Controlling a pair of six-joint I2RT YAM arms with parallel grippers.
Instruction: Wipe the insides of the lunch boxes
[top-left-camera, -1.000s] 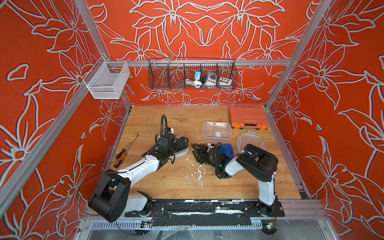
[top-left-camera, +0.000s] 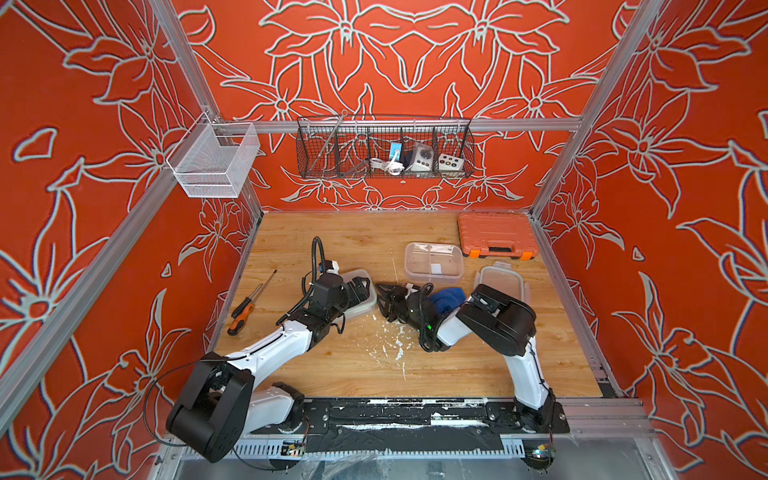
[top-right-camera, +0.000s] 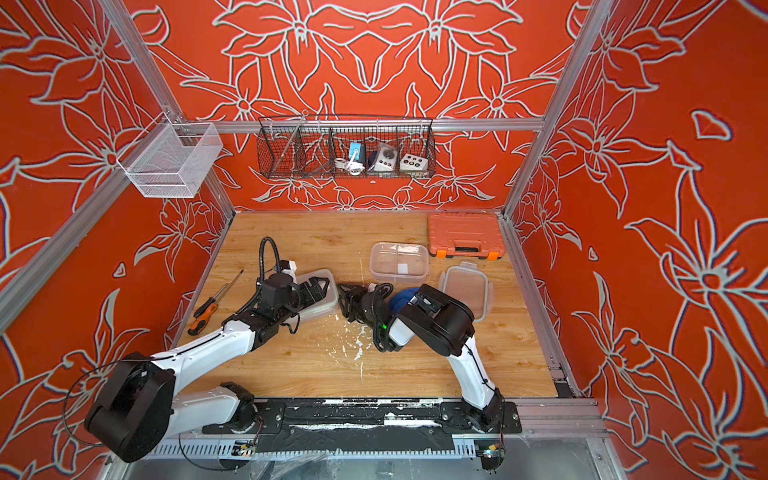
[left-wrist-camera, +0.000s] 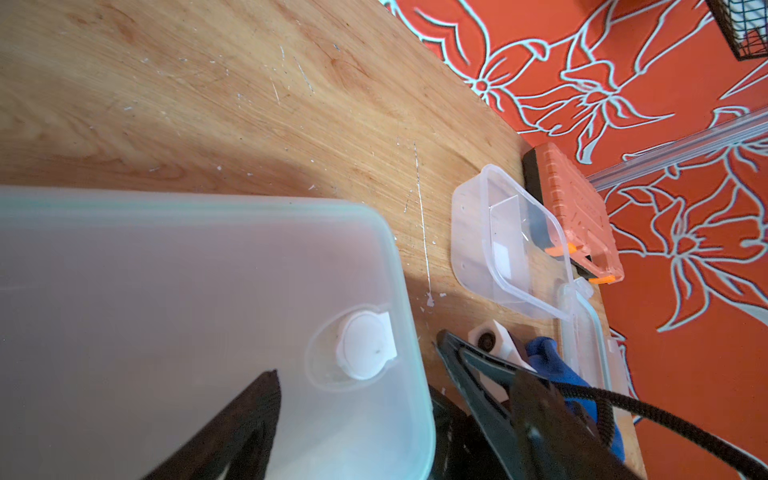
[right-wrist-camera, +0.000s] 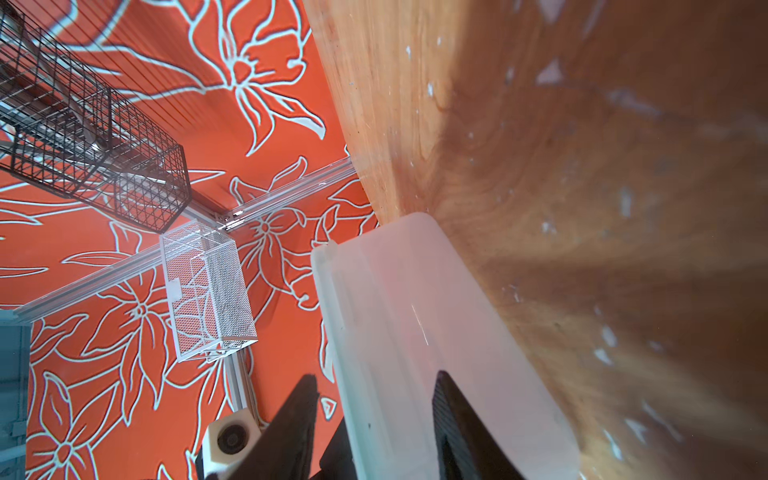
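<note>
A whitish, translucent lunch box (left-wrist-camera: 160, 320) fills the lower left of the left wrist view, with a round white patch (left-wrist-camera: 365, 344) near one corner of its floor. Over it stands my left gripper (top-left-camera: 361, 292), its fingers (left-wrist-camera: 240, 432) apart and nothing seen gripped. My right gripper (top-left-camera: 382, 301) is open at the box's right end; in the right wrist view the box's end (right-wrist-camera: 416, 384) shows between its fingers, contact unclear. A clear lunch box (top-left-camera: 434, 261) sits farther back. Blue cloth (top-left-camera: 448, 299) lies partly hidden behind the right gripper.
A lid-like clear piece (top-left-camera: 502, 280) lies at the right, partly covered by the right arm. An orange case (top-left-camera: 497, 233) stands at the back right. Screwdrivers (top-left-camera: 246, 310) lie at the left. White flecks (top-left-camera: 397, 348) mark the front middle of the otherwise clear table.
My right gripper has moved left, up close to the whitish box. The left gripper has shifted slightly left over that box, uncovering more of its rim.
</note>
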